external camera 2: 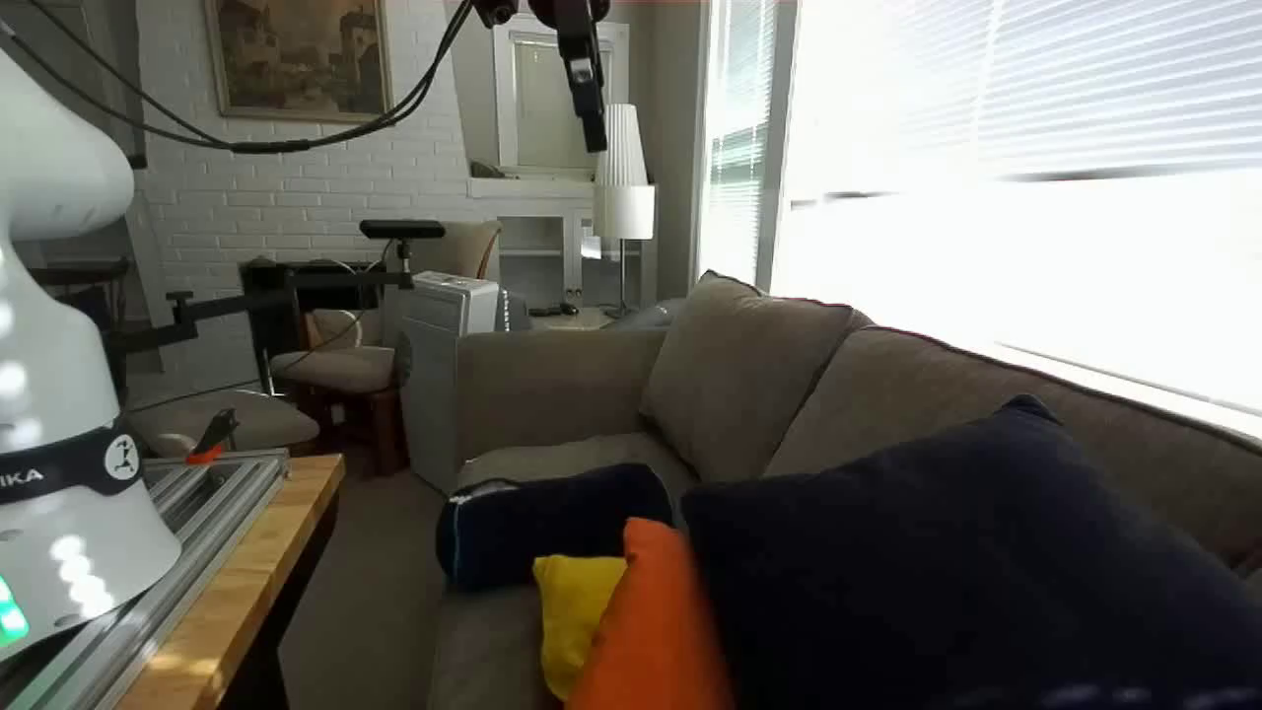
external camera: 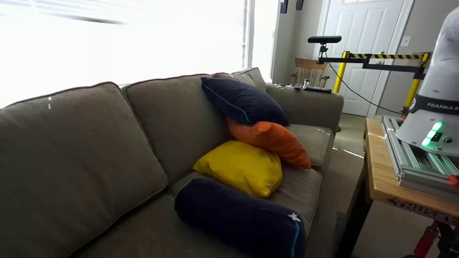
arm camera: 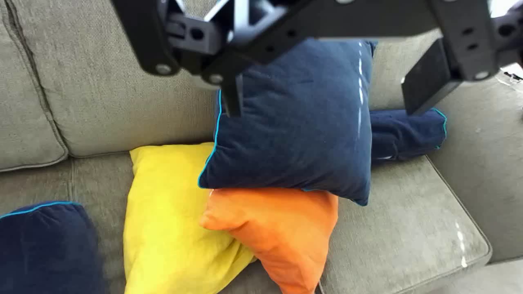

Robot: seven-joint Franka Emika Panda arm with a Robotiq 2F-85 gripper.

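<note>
In the wrist view my gripper is open, its fingers (arm camera: 425, 81) wide apart with nothing held between them. Beyond them a square navy cushion (arm camera: 299, 127) with light-blue piping leans on the sofa back. It rests over an orange cushion (arm camera: 289, 230), which partly overlaps a yellow cushion (arm camera: 166, 220). At the left lies a navy bolster (arm camera: 46, 250), shown whole on the seat in exterior view 1 (external camera: 241, 219). A second navy roll (arm camera: 407, 132) sits behind the square cushion, by the armrest. One dark finger (external camera 2: 583, 83) hangs at the top of exterior view 2, high above the cushions.
The grey-brown sofa (external camera: 64, 163) has bare seat at its armrest end (arm camera: 402, 220). Small items, including a remote (external camera: 317, 89), lie on the armrest. A wooden table (external camera: 383, 172) with the robot base stands opposite, across a narrow floor gap. Cables (external camera 2: 272, 147) hang from the arm.
</note>
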